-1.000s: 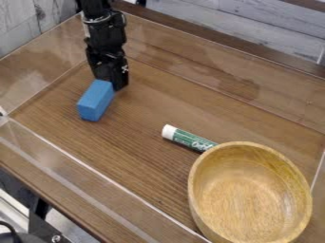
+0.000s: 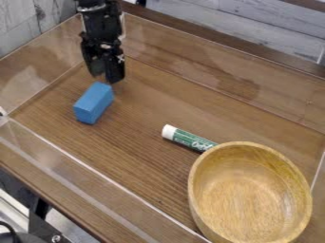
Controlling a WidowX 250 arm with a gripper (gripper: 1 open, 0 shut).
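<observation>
The black gripper (image 2: 105, 59) is at the upper left of the camera view, open, just above and behind a blue block (image 2: 94, 102) that lies on the wooden table (image 2: 165, 71). Whether anything lies under the gripper is too small to tell.
A green and white tube (image 2: 191, 139) lies right of the middle, beside a large light wooden bowl (image 2: 249, 195) at the lower right. The upper right and middle of the table are clear. Pale walls border the table at the upper left.
The gripper has moved up and back a little, away from the blue block. The block has shifted only slightly, if at all.
</observation>
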